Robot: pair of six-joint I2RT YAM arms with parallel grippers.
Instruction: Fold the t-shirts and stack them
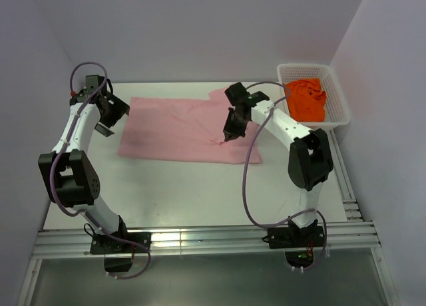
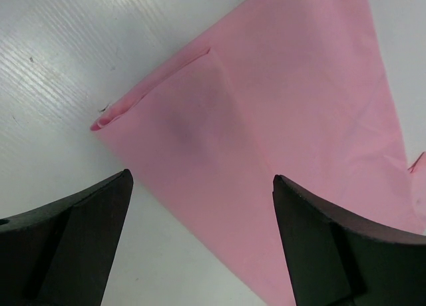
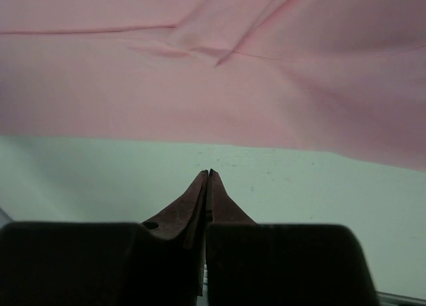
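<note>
A pink t-shirt (image 1: 174, 130) lies spread on the white table, with a small loose fold (image 3: 213, 40) near its lower middle. My left gripper (image 1: 114, 113) hangs open at the shirt's left side, over its folded corner in the left wrist view, with nothing between its fingers. My right gripper (image 1: 229, 133) is shut over the shirt's right-middle part; its tip (image 3: 210, 174) shows no cloth in it in the right wrist view.
A white basket (image 1: 336, 100) holding orange cloth (image 1: 305, 103) stands at the back right. The front of the table (image 1: 186, 196) is clear. Walls rise at the back and sides.
</note>
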